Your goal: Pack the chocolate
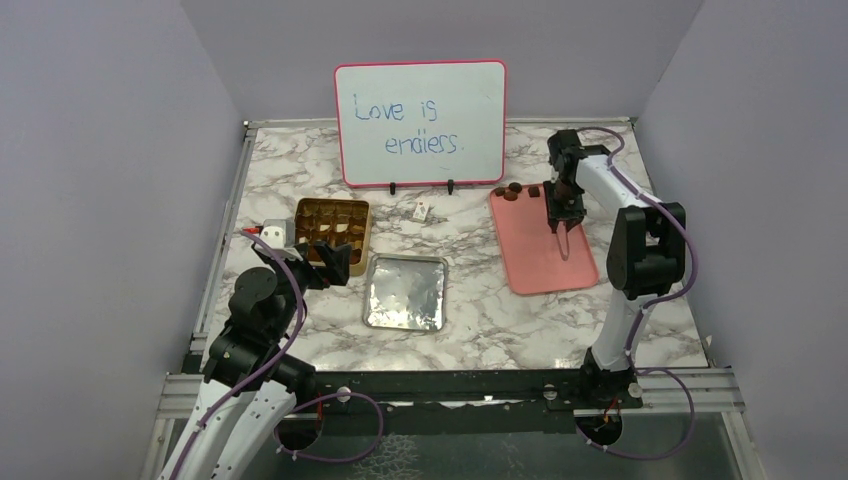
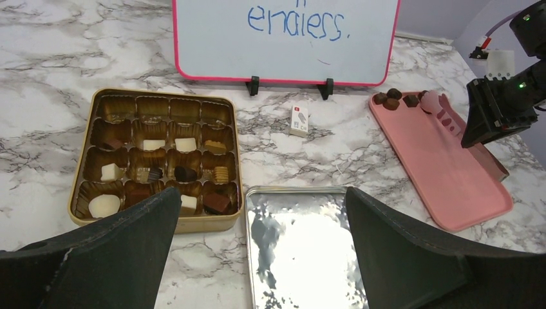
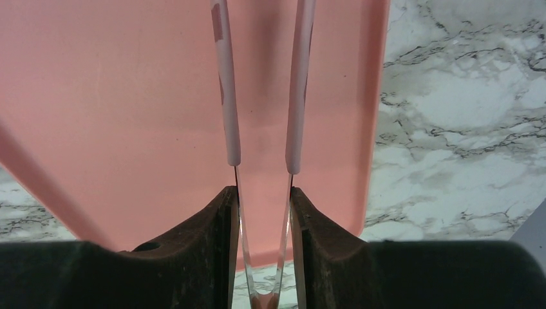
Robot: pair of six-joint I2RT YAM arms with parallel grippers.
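The gold chocolate box [image 2: 167, 111] holds white and brown pieces, some compartments empty, at the left. Several dark chocolates [image 1: 510, 195] sit at the back of the pink tray [image 1: 530, 270]. My right gripper is over the tray, holding long pink-tipped tongs part open with only bare tray visible between their tips. My left gripper hangs by the gold box, open, with nothing between its fingers.
An empty steel tray [image 1: 405, 293] lies in the middle. A small white card box [image 2: 299, 121] and a whiteboard [image 1: 421, 120] stand behind. The marble table is clear at the front.
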